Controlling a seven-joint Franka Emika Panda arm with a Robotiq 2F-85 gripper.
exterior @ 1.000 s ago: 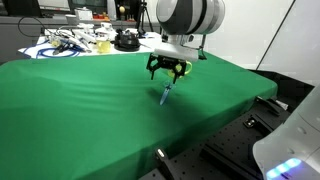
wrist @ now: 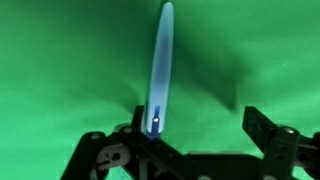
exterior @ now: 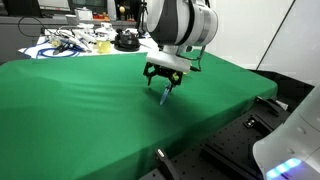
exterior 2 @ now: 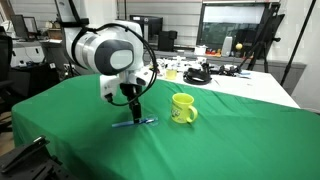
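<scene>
A slim light-blue pen-like stick [wrist: 160, 65] lies flat on the green cloth. It also shows in exterior view 1 as a short blue strip [exterior: 167, 93], and in exterior view 2 the stick [exterior 2: 148, 121] lies beneath the gripper. My gripper is low over the cloth, its fingers wide apart with nothing held. In the wrist view the stick's near end is just inside the left finger [wrist: 112, 152], well away from the right finger [wrist: 285, 145]. Whether that finger touches the stick, I cannot tell.
A yellow mug [exterior 2: 183, 108] stands upright on the cloth close to the gripper; in exterior view 1 the arm mostly hides it. Farther back are cables and a black device [exterior 2: 197, 73]. The green cloth [exterior: 70, 110] has wide free room.
In exterior view 1 my gripper has shifted slightly left and come lower, covering more of the yellow mug. The stick appears to lie where it was.
</scene>
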